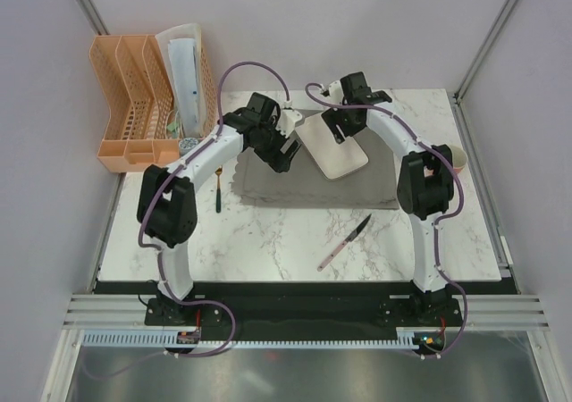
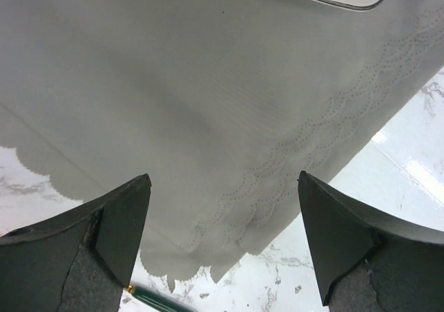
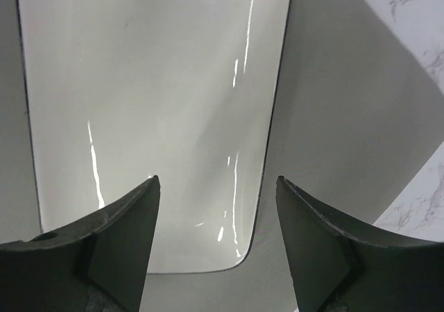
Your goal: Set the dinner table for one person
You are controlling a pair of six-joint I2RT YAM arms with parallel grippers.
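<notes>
A grey placemat with a scalloped edge lies flat on the marble table. On it rests a long white tray-like plate, turned at a slant to the mat. My left gripper is open above the mat's left part, and bare cloth shows between its fingers in the left wrist view. Over the plate's right side my right gripper stands open; the plate's rounded end shows between and beyond its fingers. A knife lies in front of the mat, and a fork or spoon with a green handle lies left of it.
An orange basket rack holding a white and blue item stands at the back left. A beige cup or bowl sits at the right edge, partly behind my right arm. The front left tabletop is clear.
</notes>
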